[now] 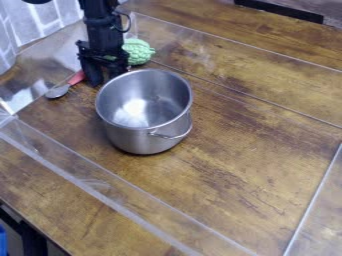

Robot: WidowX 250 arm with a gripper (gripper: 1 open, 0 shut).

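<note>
My black gripper (pixel 103 62) is low at the upper left, behind a steel pot (pixel 144 110) with a side handle. It sits over a red-handled utensil whose spoon-like metal head (pixel 58 91) rests on the wooden table. A light green, bumpy object (pixel 136 52) lies just to the gripper's right. Whether the fingers are open or shut, or touch the red handle, I cannot tell.
Clear plastic walls (pixel 247 92) border the work area on several sides. The wooden table (pixel 241 150) is bare to the right of the pot and in front of it.
</note>
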